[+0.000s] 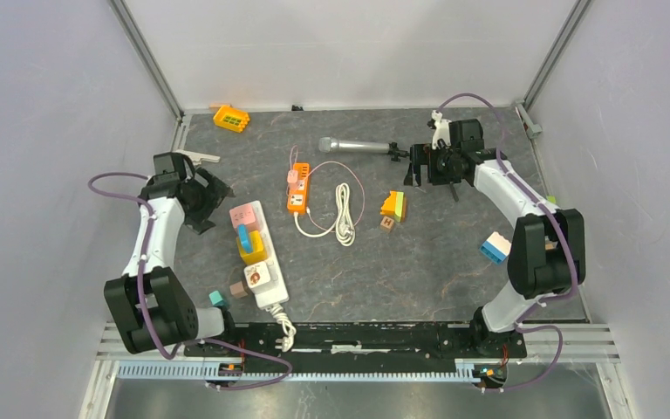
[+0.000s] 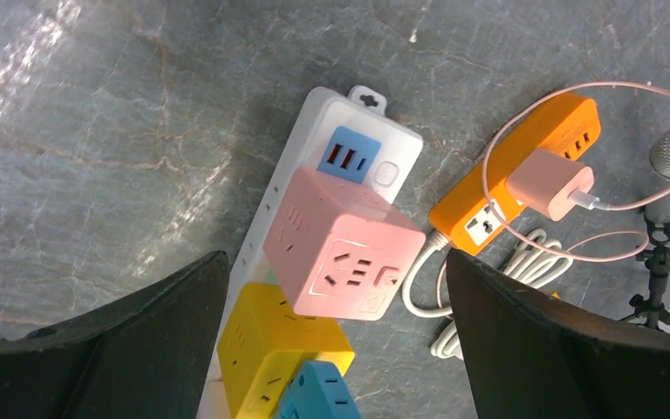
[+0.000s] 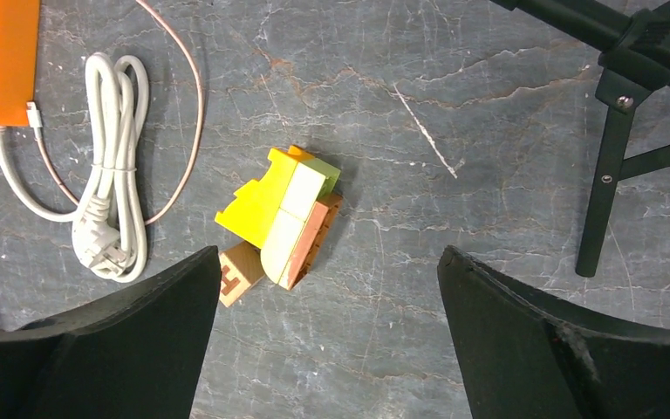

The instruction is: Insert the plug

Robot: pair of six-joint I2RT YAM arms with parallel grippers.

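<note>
A pink charger plug (image 2: 548, 183) with a pink cable sits against the orange power strip (image 1: 298, 188) near the table's middle. Left of it lies a long white power strip (image 1: 272, 269) bearing a pink cube adapter (image 2: 345, 247), a yellow one (image 2: 285, 345) and a blue plug (image 2: 320, 389). My left gripper (image 1: 214, 202) hovers left of the white strip's far end, open and empty. In its wrist view the pink cube shows between the fingers but beyond them. Over the right side, my right gripper (image 1: 414, 166) is also open, with bare table and blocks below.
A grey microphone (image 1: 353, 146) on a small stand lies at the back. Bundled white cable (image 1: 345, 218), yellow-green blocks (image 3: 288, 209) and a brown cube (image 3: 240, 272) occupy the middle. A blue-white block (image 1: 495, 248) lies far right; the front right centre is clear.
</note>
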